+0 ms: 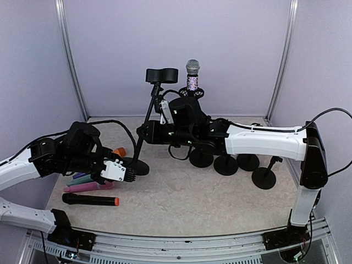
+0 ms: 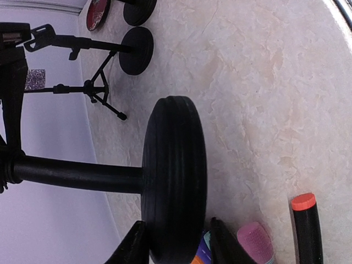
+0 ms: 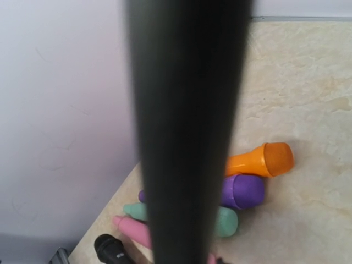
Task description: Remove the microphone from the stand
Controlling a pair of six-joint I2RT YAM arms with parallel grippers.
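A black stand leans in the top view, its cup-shaped holder uppermost and with no microphone visible in it. My right gripper is shut on the stand's pole, which fills the middle of the right wrist view. At the stand's lower end is the round base, edge-on in the left wrist view. My left gripper has its fingers parted, one on each side of the base's rim; whether they touch it I cannot tell. Behind the right arm, a silver-headed microphone with a sparkly body sits upright on another stand.
Pink, green, purple and orange microphones lie at the left of the table. A black one with an orange end lies in front of them. Several black stand bases are at the right. The table's front middle is clear.
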